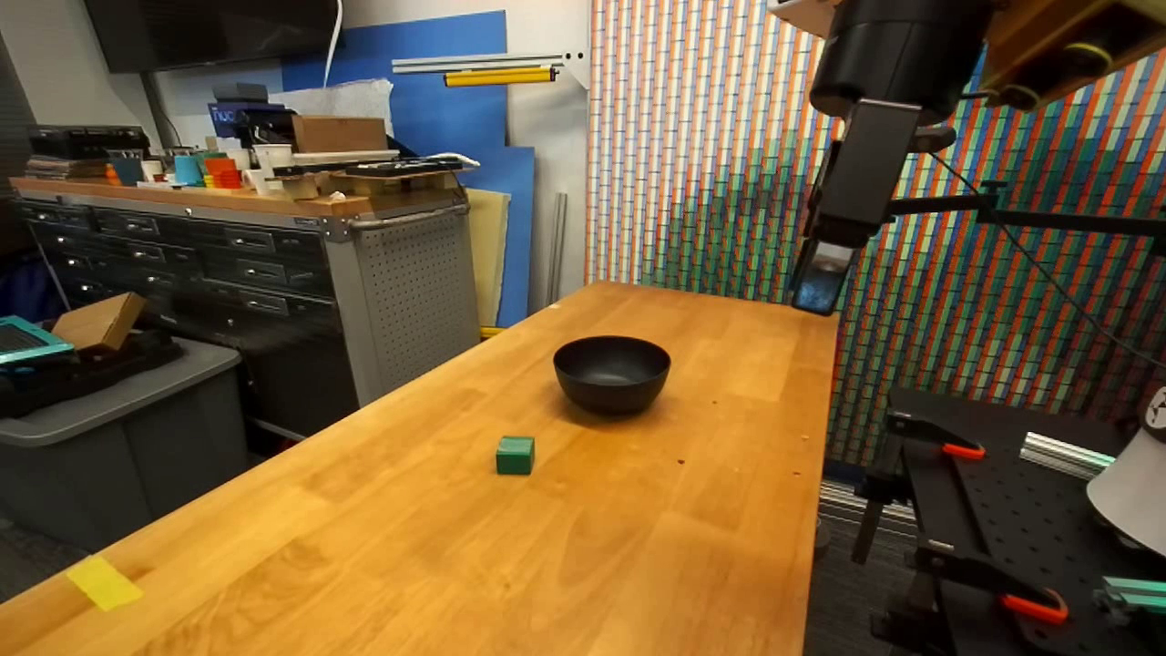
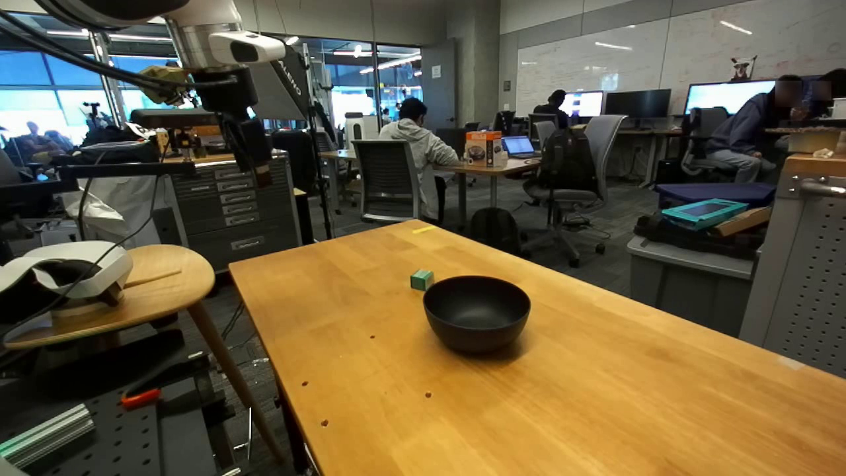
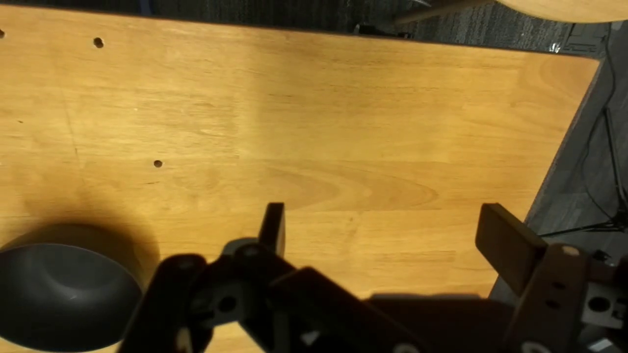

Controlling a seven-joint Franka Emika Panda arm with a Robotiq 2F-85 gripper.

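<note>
A small green block [image 1: 515, 455] rests on the wooden table [image 1: 656, 525]. The black bowl [image 1: 612, 374] stands upright close to it; its visible inner wall is bare. Exterior view 2 shows the block [image 2: 422, 279] just beyond the bowl [image 2: 476, 313]. My gripper is open, its two fingers wide apart with only tabletop seen between them. It hangs above the table, off to the side of the bowl [image 3: 62, 297], which is cut by the lower left of the wrist view. The block is not visible in the wrist view.
Yellow tape [image 1: 104, 581] marks one table edge. A black cart [image 1: 1027, 492] with orange-tipped clamps stands beside the table, and a round wooden stool [image 2: 151, 285] is near its corner. Most of the tabletop is clear.
</note>
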